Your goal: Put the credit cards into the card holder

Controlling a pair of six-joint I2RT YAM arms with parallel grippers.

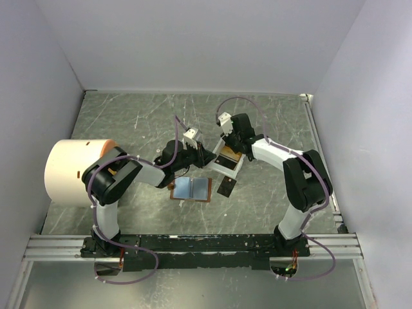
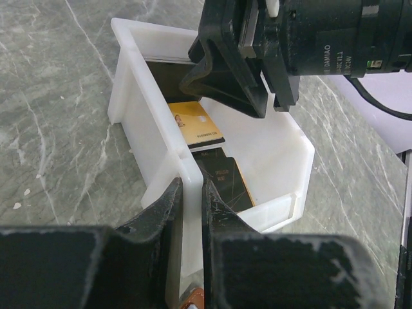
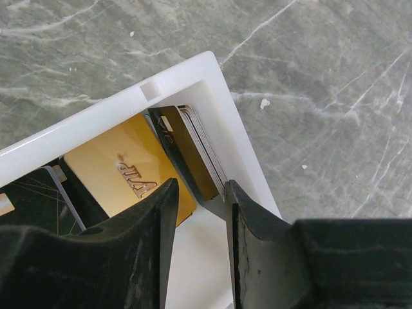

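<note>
An open brown card holder (image 1: 191,188) with pale inner panels lies on the table, a black card (image 1: 226,187) to its right. Behind them stands a white box (image 1: 223,170) with several cards inside. The left wrist view shows my left gripper shut on the box's side wall. My right gripper hangs open over the box's far end. Under it are a yellow card (image 3: 122,168) lying flat and a stack of cards (image 3: 191,151) leaning against the end wall; no card is clearly between its fingers. Black cards (image 2: 225,177) fill the near end.
A large white roll (image 1: 74,172) with an orange end lies at the left, beneath my left arm. The table (image 1: 270,199) is bare at the front right and along the back.
</note>
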